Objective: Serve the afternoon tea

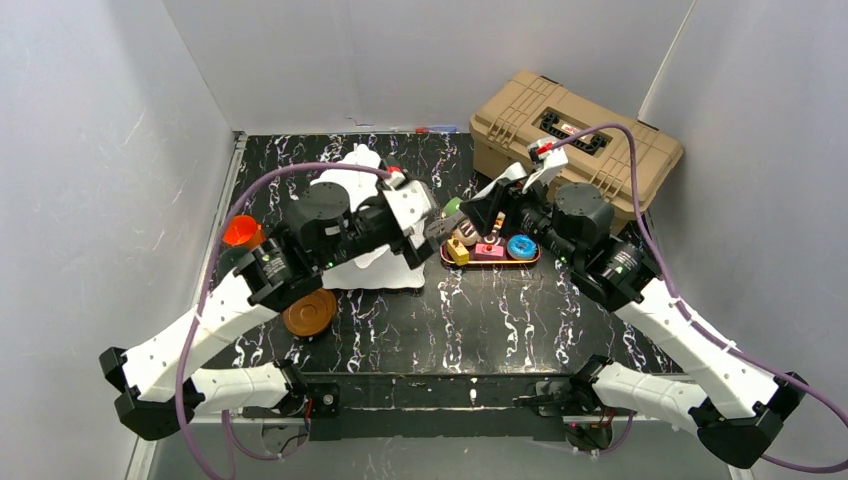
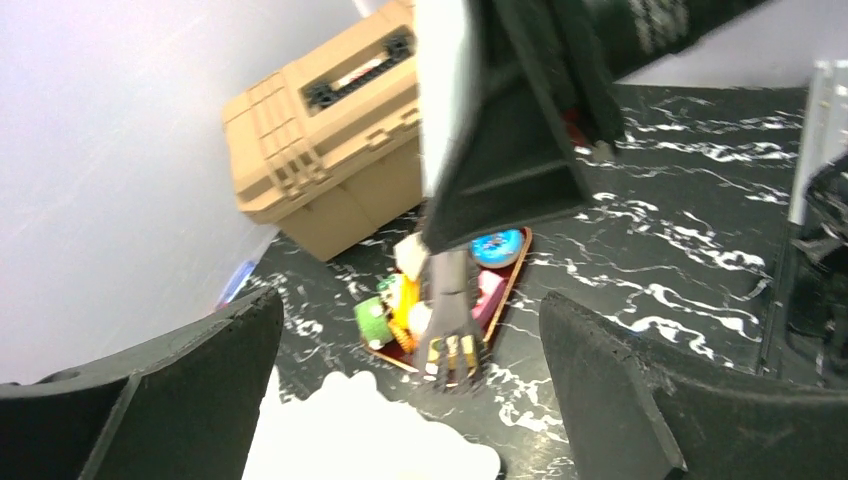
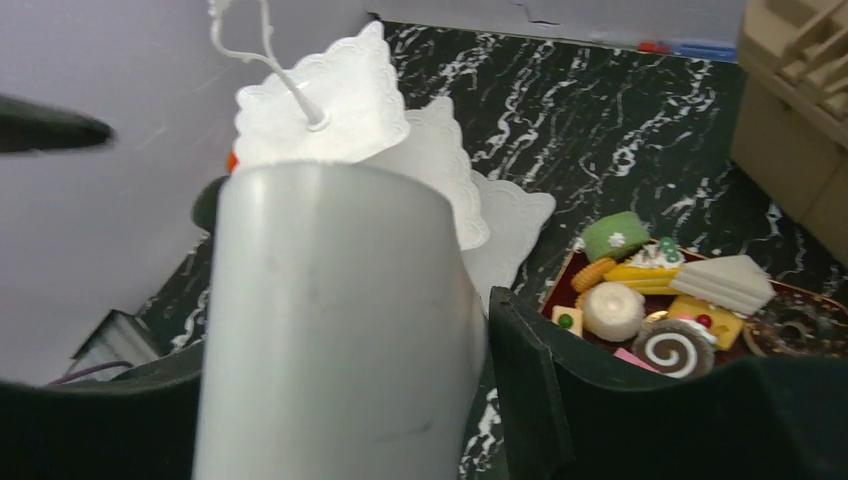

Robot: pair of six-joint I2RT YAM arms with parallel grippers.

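A red tray (image 1: 505, 262) of toy cakes, with a pink cake (image 1: 488, 250), blue donut (image 1: 521, 246) and swiss roll (image 3: 672, 349), sits right of centre. Behind my left arm lie stacked white scalloped tiers (image 1: 376, 274); in the right wrist view one plate (image 3: 350, 95) carries a white handle. My left gripper is open, raised near the tray's left side. My right gripper (image 1: 480, 205) hangs close to it over the tray; whether it is open or shut is unclear, and a large pale part fills its wrist view.
An orange cup (image 1: 242, 230) and brown lid (image 1: 310, 312) are at the left. A tan case (image 1: 575, 150) stands at the back right. The marble table's front is clear.
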